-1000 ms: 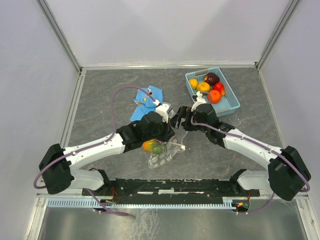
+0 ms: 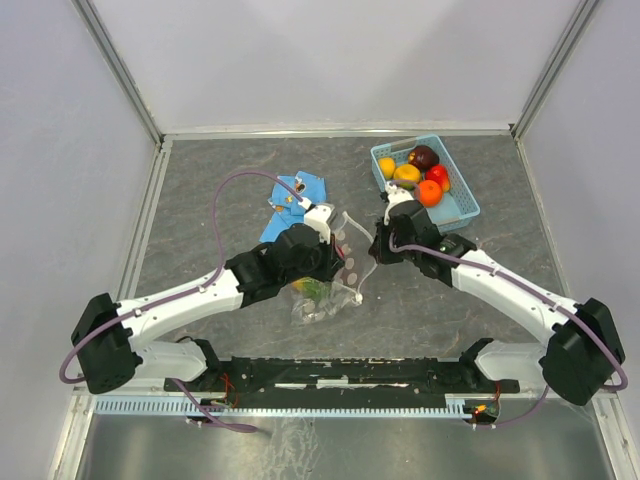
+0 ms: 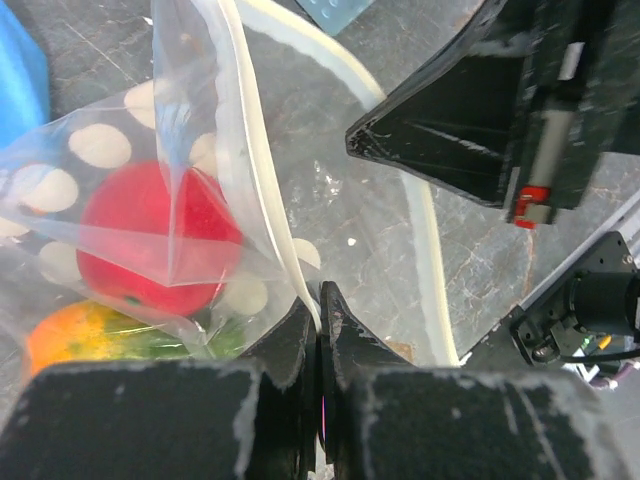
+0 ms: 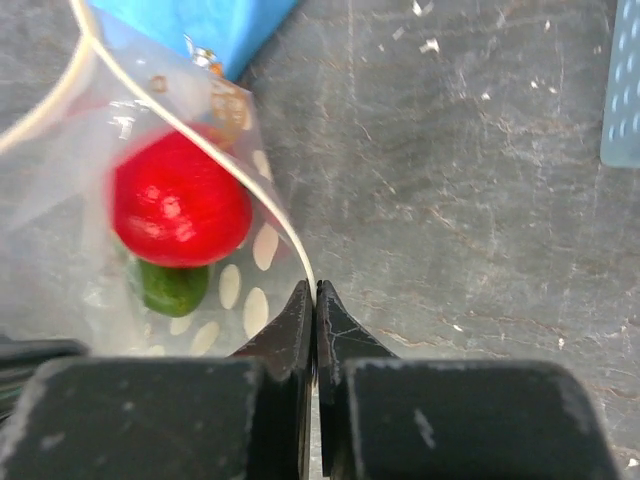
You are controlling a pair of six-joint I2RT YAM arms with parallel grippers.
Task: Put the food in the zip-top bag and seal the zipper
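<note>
The clear zip top bag (image 2: 320, 308), with white dots, stands with its mouth spread between my two grippers. Inside it are a red round food and a yellow-green one; its green end (image 4: 172, 290) shows below the red one in the right wrist view. My left gripper is shut on one side of the bag's rim. Across the opening, my right gripper is shut, its tips on the opposite rim (image 4: 270, 205). From above, the arms partly cover the bag.
A light blue basket (image 2: 460, 207) of several fruits and vegetables stands at the back right. Blue packaging (image 2: 300, 188) lies flat behind the bag. The table is bare at the left and front right.
My right gripper came away from the left one to the right, stood open by the rim, and is now shut there. The bag's mouth is spread wider; the left gripper barely shifted.
</note>
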